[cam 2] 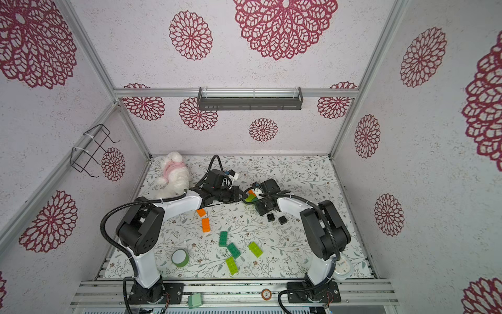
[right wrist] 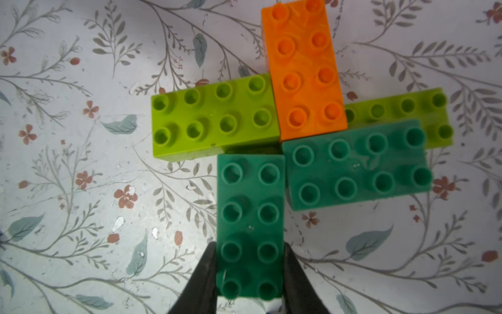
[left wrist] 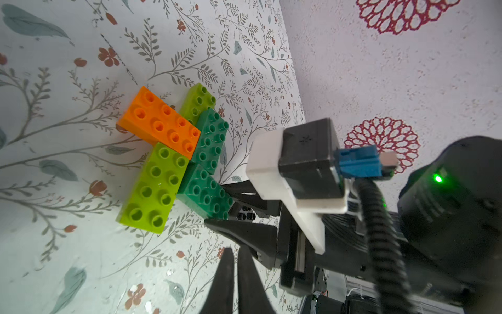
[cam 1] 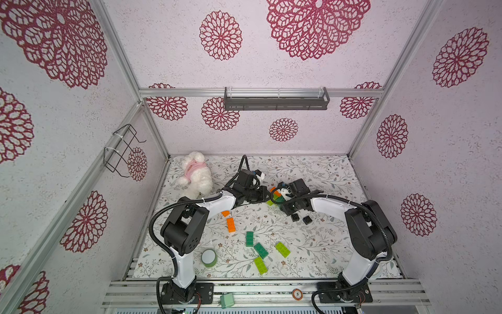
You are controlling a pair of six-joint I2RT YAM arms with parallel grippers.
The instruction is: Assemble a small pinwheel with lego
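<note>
In the right wrist view, my right gripper is shut on the near end of a dark green brick (right wrist: 251, 209). The brick's far end meets a small cluster: a lime brick (right wrist: 214, 115) at left, an orange brick (right wrist: 306, 68) pointing away, and a second dark green brick (right wrist: 360, 162) at right. Another lime brick (right wrist: 439, 117) shows partly under these. Whether the held brick is pressed onto studs cannot be told. My left gripper is shut with nothing between its fingers, to the left of the cluster's lime brick (left wrist: 154, 188).
Loose orange (cam 1: 230, 225), dark green (cam 1: 249, 238) and lime (cam 1: 282, 249) bricks lie across the front. Two small black pieces (cam 1: 307, 220) sit beside the right gripper. A white plush toy (cam 1: 198, 178) is at back left, a tape roll (cam 1: 208, 257) at front left.
</note>
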